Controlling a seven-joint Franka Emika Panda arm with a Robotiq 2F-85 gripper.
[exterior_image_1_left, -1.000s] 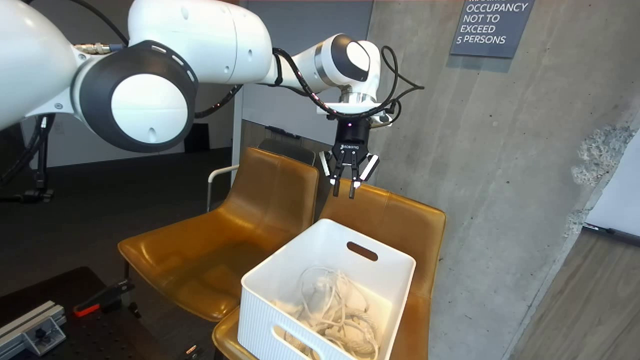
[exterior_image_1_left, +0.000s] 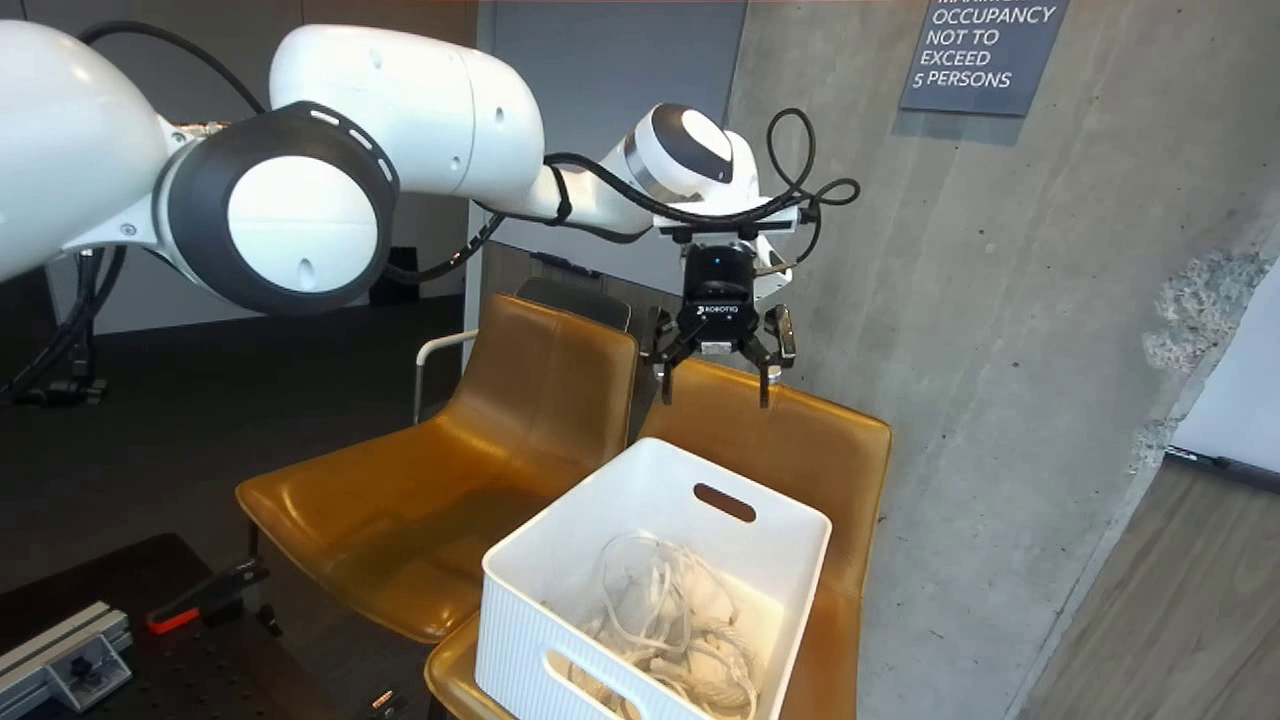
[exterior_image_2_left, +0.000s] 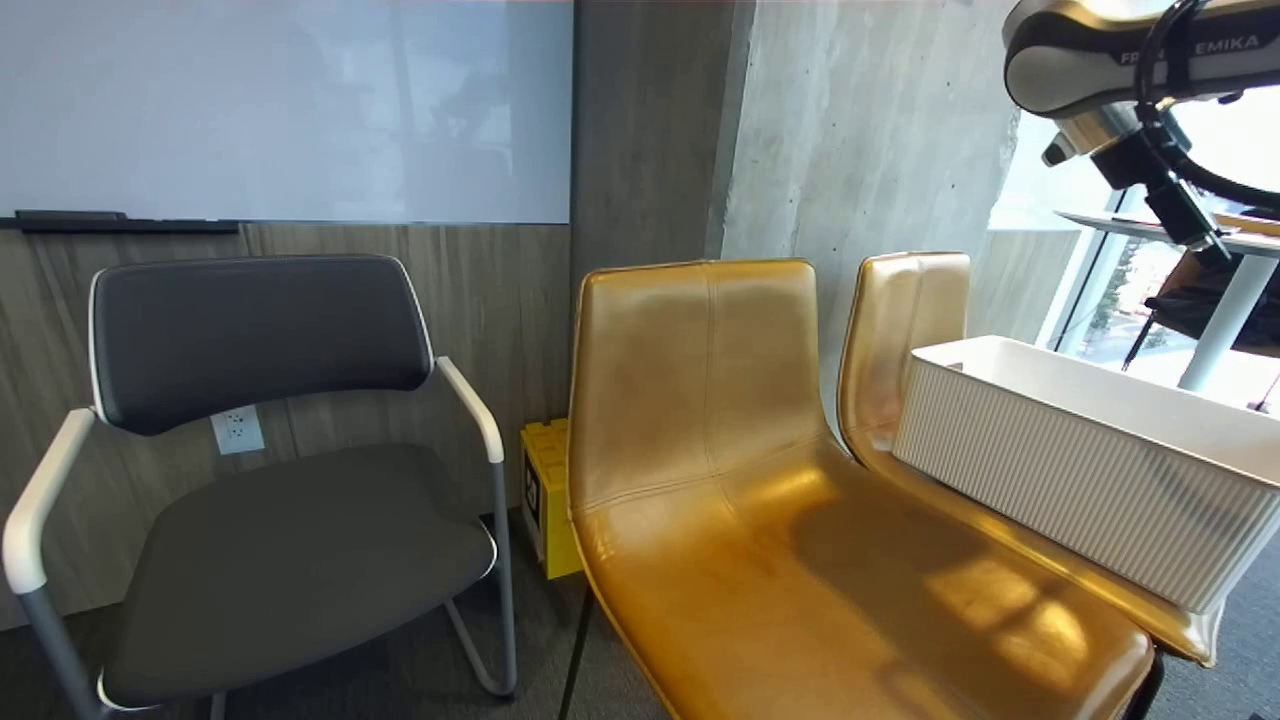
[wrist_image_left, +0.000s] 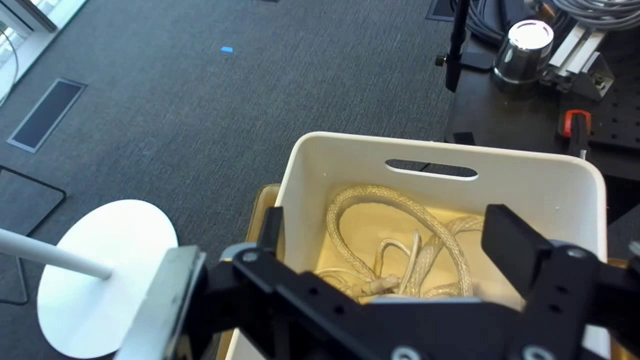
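A white ribbed bin (exterior_image_1_left: 648, 492) with cut-out handles stands on a tan leather chair (exterior_image_1_left: 828, 438). Inside it lies a tangle of cream-coloured rope (exterior_image_1_left: 708, 642), whose thick loop shows clearly in the wrist view (wrist_image_left: 384, 192). My gripper (exterior_image_1_left: 716, 396) hangs in the air above the bin's back side, well clear of the rope. Its fingers are spread wide and nothing sits between them. From the wrist camera, the dark gripper parts hide the near portion of the bin and some of the rope.
Another tan chair (exterior_image_1_left: 480, 456) stands beside the bin, and a grey armchair (exterior_image_2_left: 288, 528) is farther along. A dark bench with a red-handled clamp (wrist_image_left: 577, 123) and a metal cylinder (wrist_image_left: 525, 51) lies past the bin. The concrete wall (exterior_image_1_left: 996, 360) rises behind the chair.
The gripper's fingers have spread apart from a narrower gap. The wrist has turned and shifted slightly to the right. Bin and rope look the same.
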